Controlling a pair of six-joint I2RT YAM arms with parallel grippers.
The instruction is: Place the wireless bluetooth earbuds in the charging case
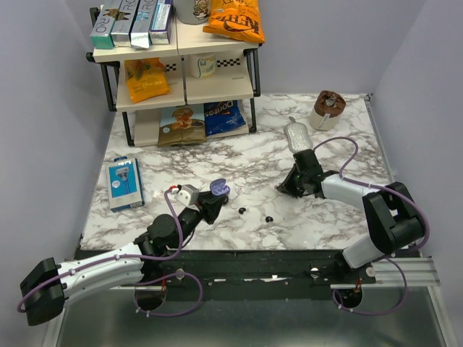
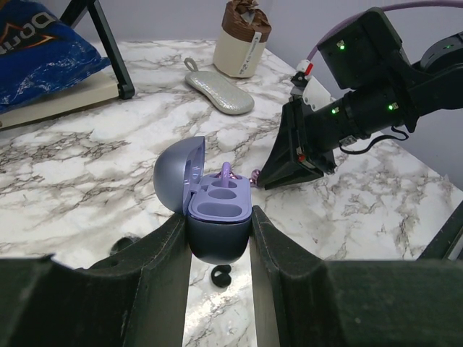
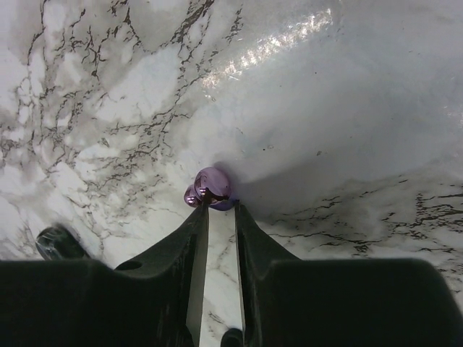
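The lavender charging case (image 2: 219,210) has its lid raised and empty hollows facing up. My left gripper (image 1: 217,194) is shut on it, holding it above the table's front left-centre. A shiny purple earbud (image 3: 213,183) lies on the marble at the fingertips of my right gripper. Those fingers are partly open, with a narrow gap between them; the earbud's near end shows at the gap. Whether both fingers touch it I cannot tell. In the left wrist view, a bit of purple earbud (image 2: 255,176) shows beside the right fingertips.
Small black pieces (image 1: 242,210) (image 1: 269,218) lie on the table between the arms. A blue-and-white box (image 1: 125,183) stands at the left. At the back are a shelf (image 1: 148,103) with snack bags, a grey pouch (image 1: 296,136) and a brown-topped canister (image 1: 328,110).
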